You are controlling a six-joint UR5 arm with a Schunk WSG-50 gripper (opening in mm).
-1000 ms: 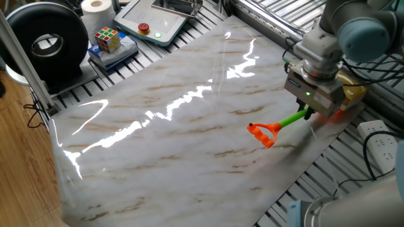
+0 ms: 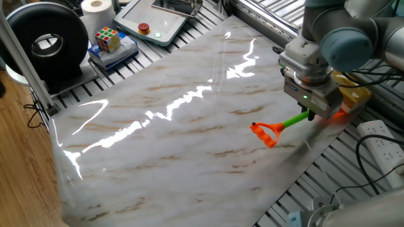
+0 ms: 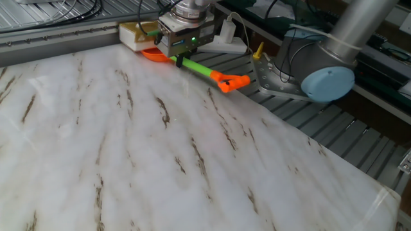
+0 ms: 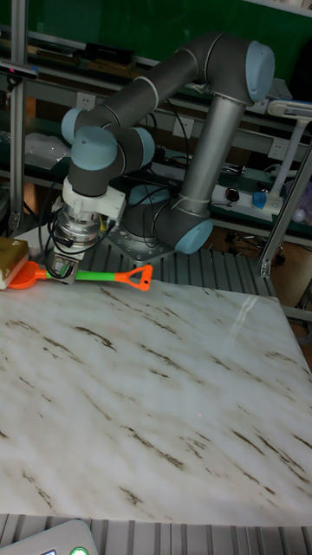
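Observation:
A toy shovel with an orange grip handle (image 2: 266, 135), a green shaft (image 2: 295, 119) and an orange blade (image 3: 156, 56) is at the table's edge near the arm's base. My gripper (image 3: 178, 61) points down over the shaft, close to the blade end, and appears shut on it. In the third view the shovel (image 4: 97, 276) lies across beneath the gripper, handle to the right. The gripper body hides part of the blade, and the far finger cannot be made out. Whether the shovel touches the tabletop is unclear.
A yellow-topped white box (image 3: 133, 36) stands right by the blade. The marble-patterned tabletop (image 2: 170, 157) is otherwise bare. Beyond its edge are a white power strip (image 2: 382, 148) with cables, a Rubik's cube (image 2: 107, 39) on a blue box, and a tablet-like panel (image 2: 148, 22).
The gripper has shifted and turned slightly, its front coming a little toward the left. The shovel's handle is slightly farther to the right than about a second ago. Elsewhere nothing visibly differs.

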